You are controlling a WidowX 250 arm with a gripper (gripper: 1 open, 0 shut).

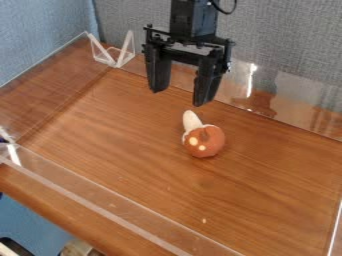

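Observation:
My black gripper (182, 82) hangs from the top centre of the camera view, open, its two fingers wide apart with nothing between them. Below it and slightly right, an orange-brown mushroom-like toy (205, 143) with pale spots and a white stem lies on its side on the wooden table (147, 185), apart from the gripper, its stem pointing up the view.
A clear plastic bracket (112, 50) sits at the back left. Clear edging runs along the back and front of the table. Grey padded walls rise at the back and left. The wooden surface around the toy is clear.

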